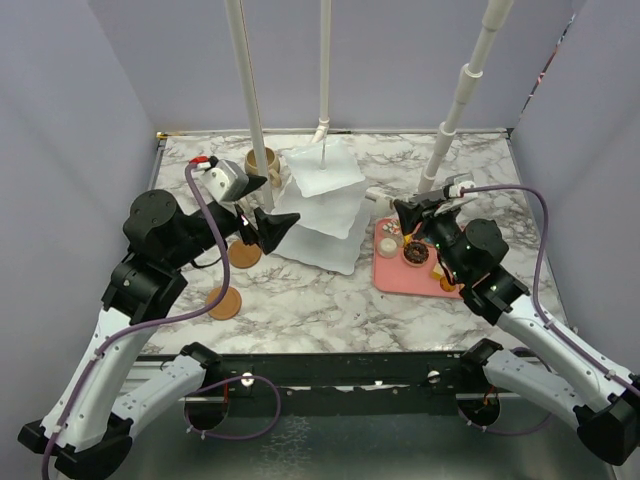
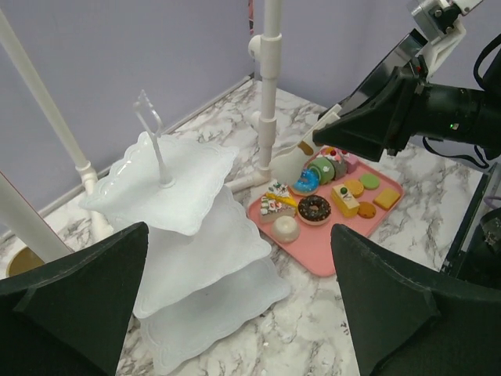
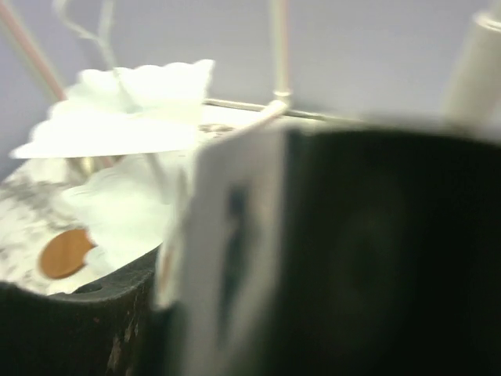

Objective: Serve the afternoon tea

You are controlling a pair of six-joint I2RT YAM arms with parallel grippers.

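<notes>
White tongs point(image 2: 290, 165) extend from my right gripper point(image 1: 411, 212), which is shut on them, near the pink dessert tray point(image 1: 397, 284). In the left wrist view their tips hang above the tray's back-left part. The tray carries several toy sweets, among them a chocolate donut point(image 2: 314, 209), a blue piece point(image 2: 305, 182), a cake slice point(image 2: 345, 200) and a pale round bun point(image 2: 286, 229). Left of the tray stands a white tiered stand point(image 1: 330, 213), its visible tiers bare. My left gripper point(image 1: 268, 207) is open beside the stand, nothing between its fingers. The tongs, blurred and dark up close, fill much of the right wrist view.
A tan mug point(image 1: 273, 160) stands behind the left gripper. Two brown coasters, one nearer the front point(image 1: 226, 303), lie on the left. White posts point(image 1: 325, 70) rise along the back. The marble table's front middle point(image 1: 310, 320) is clear.
</notes>
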